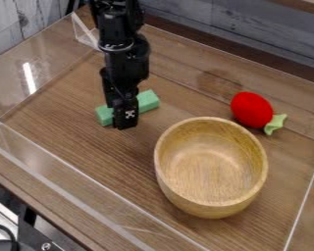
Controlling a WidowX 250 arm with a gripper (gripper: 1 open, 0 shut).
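Note:
My black gripper (122, 112) is low over a pale green block (146, 101) lying on the wooden table, left of centre, its fingers at the block. The fingers stand open; whether the block lies fully between them is hard to tell. The gripper and arm hide the middle of the block.
A large wooden bowl (210, 178) sits at the lower right. A red plush object (250, 107) with a green top lies at the right. The table's left part is clear, and dark cables show at the lower left corner.

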